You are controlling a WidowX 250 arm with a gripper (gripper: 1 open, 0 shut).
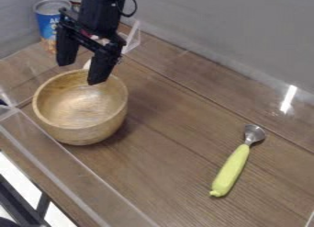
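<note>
My black gripper (87, 58) hangs over the back rim of a wooden bowl (80, 109), its fingers spread apart and open, with nothing visible held between them. A yellow-green handled tool with a metal head (230, 168) lies on the wooden counter to the right.
Cans (50, 15) stand in the back left corner behind the arm, partly hidden. A small pale object behind the gripper is mostly hidden. The middle and right of the counter (185, 102) are clear apart from the tool. A wall runs along the back.
</note>
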